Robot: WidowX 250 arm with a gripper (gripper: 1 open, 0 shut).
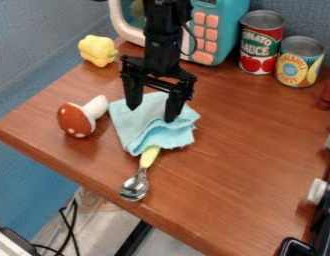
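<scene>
My black gripper [157, 88] hangs over the middle of the wooden table, its two fingers spread apart just above a light blue cloth [152, 127]. The cloth lies crumpled on the table. A spoon with a pale yellow handle [146, 159] sticks out from under the cloth toward the front edge, its metal bowl [134, 188] nearest the edge.
A red and white toy mushroom [78, 119] lies on the left. A yellow toy pepper [98, 50], a teal toy microwave [212, 30], a tomato sauce can [260, 45] and another can [299, 63] stand at the back. The table's right middle is clear.
</scene>
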